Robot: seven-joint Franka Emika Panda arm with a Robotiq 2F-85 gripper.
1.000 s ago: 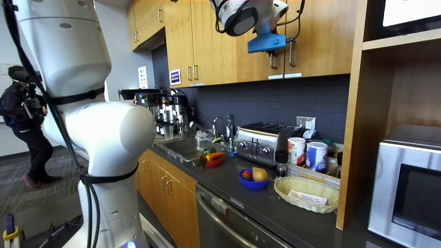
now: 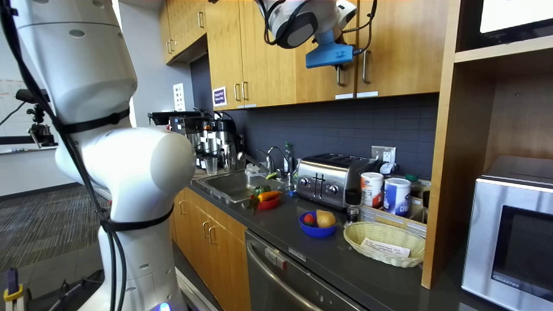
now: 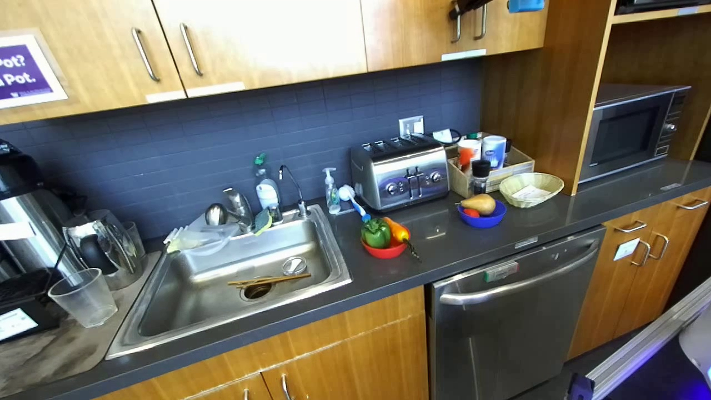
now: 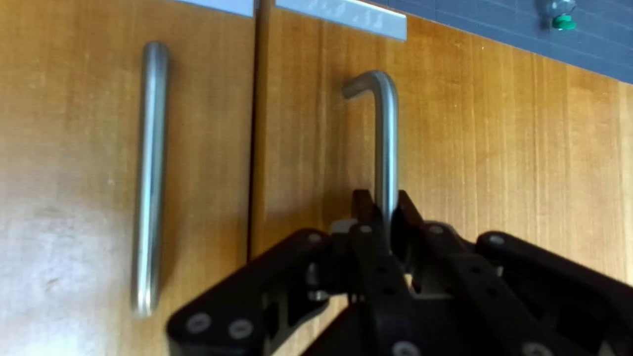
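Note:
In the wrist view my gripper is shut on a steel bar handle (image 4: 388, 142) of an upper wooden cabinet door (image 4: 504, 136). The handle's bent end sticks out past the fingers, and its other end is hidden behind them. A second door (image 4: 202, 148) with a matching handle (image 4: 151, 178) lies beside it, across a dark seam. From exterior view 1, the blue mount (image 2: 329, 54) hangs in front of the doors and mostly hides the fingers; the held handle (image 2: 339, 77) shows below it. Whether the door stands slightly ajar is hard to tell.
Below the cabinets run the counter (image 3: 426, 266), a toaster (image 3: 403, 176), a sink (image 3: 153, 326), a red bowl (image 3: 383, 252) and a blue bowl (image 3: 481, 216) of produce, and a wicker basket (image 3: 560, 183). A tall wooden panel (image 2: 440, 155) bounds the right side.
The blue mount, wrist and held handle have shifted slightly left in exterior view 1, and the door's lower label with them.

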